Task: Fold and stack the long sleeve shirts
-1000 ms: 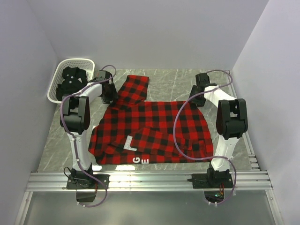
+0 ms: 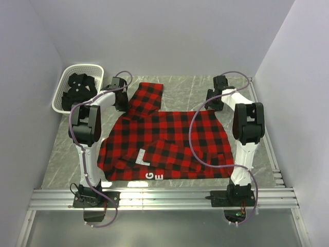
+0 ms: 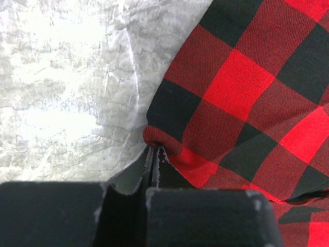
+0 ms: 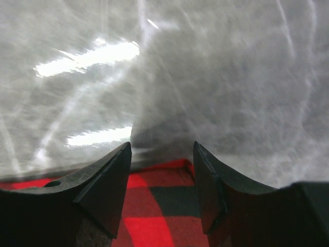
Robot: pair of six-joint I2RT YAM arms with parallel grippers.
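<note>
A red and black checked shirt (image 2: 164,131) lies spread across the table, with one sleeve (image 2: 149,95) reaching out at its far left and another folded over its body. At the far left edge my left gripper is shut on a pinch of the checked cloth. Over the shirt's far right corner, my right gripper stands open; in the right wrist view the corner (image 4: 169,175) shows low between its fingers, which do not close on it.
A white basket (image 2: 56,98) with dark cloth (image 2: 78,92) in it stands at the back left, close to the left arm. Bare table (image 2: 185,90) stretches behind the shirt between the two arms.
The right gripper has shifted slightly left in the top view.
</note>
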